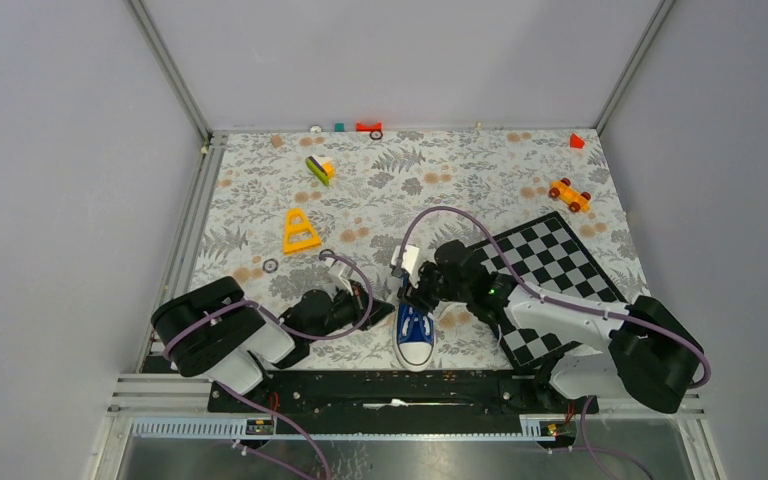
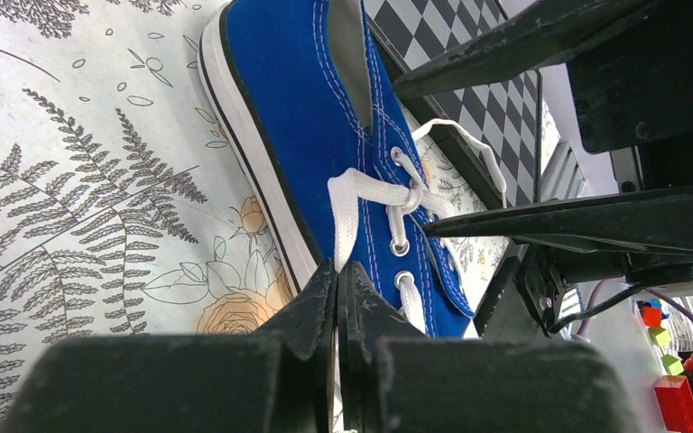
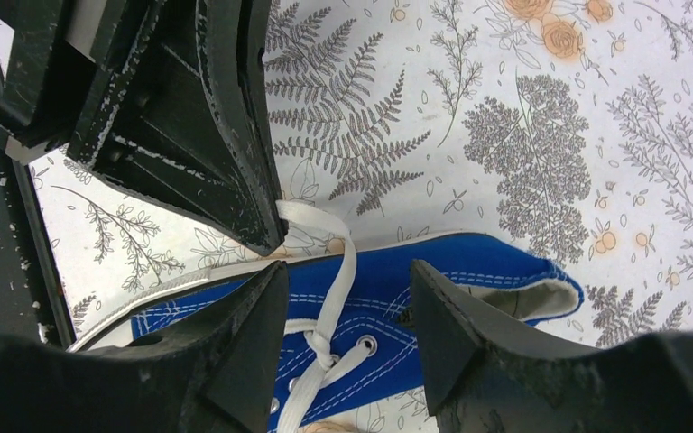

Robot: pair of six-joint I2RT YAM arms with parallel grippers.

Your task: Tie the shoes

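A blue canvas shoe (image 1: 414, 335) with a white toe lies at the front middle, its upper part covered by my right arm in the top view. Left of it, my left gripper is shut, with a white shoelace (image 2: 346, 221) running from its fingertips to the crossed laces on the shoe. In the right wrist view that lace (image 3: 345, 271) stretches from the left gripper's tip down to the laces. Over the shoe, my right gripper is open; the lace passes between its fingers without being gripped. A second lace end (image 2: 474, 142) trails toward the checkerboard.
A black-and-white checkerboard (image 1: 550, 262) lies right of the shoe, partly under my right arm. A yellow triangular piece (image 1: 301, 231) and a yellow toy car (image 1: 569, 195) are farther back. The table's middle behind the shoe is clear.
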